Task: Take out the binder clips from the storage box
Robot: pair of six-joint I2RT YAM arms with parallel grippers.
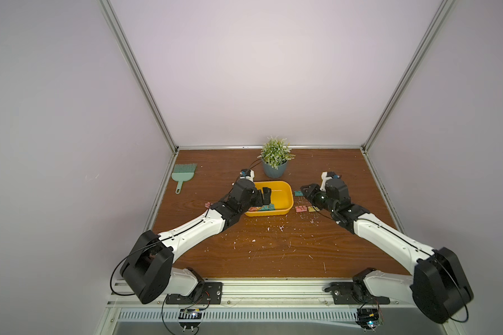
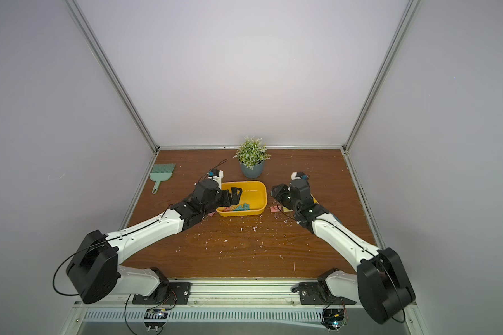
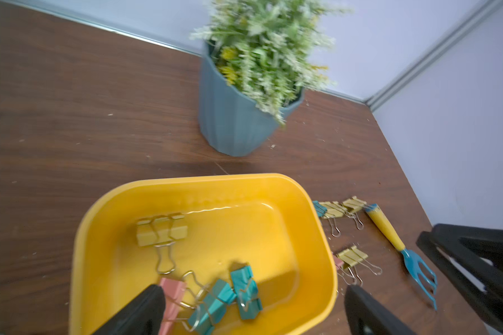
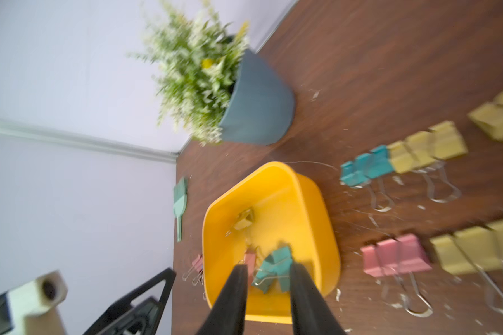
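Observation:
The yellow storage box (image 3: 246, 223) holds a yellow binder clip (image 3: 161, 229), a pink clip (image 3: 170, 290) and teal clips (image 3: 244, 290). Outside, right of it, lie a teal clip (image 4: 366, 167), several yellow clips (image 4: 475, 248) and a pink clip (image 4: 395, 254). My left gripper (image 1: 262, 196) hangs over the box's left part, open and empty; in its wrist view its blurred fingertips frame the clips. My right gripper stands open and raised over the clips right of the box, nothing seen between its fingers.
A potted plant (image 1: 272, 170) stands behind the box. A green hand brush (image 1: 182, 173) lies at the back left, and a yellow-blue fork (image 3: 391, 229) at the right. The front of the table is clear apart from small scraps.

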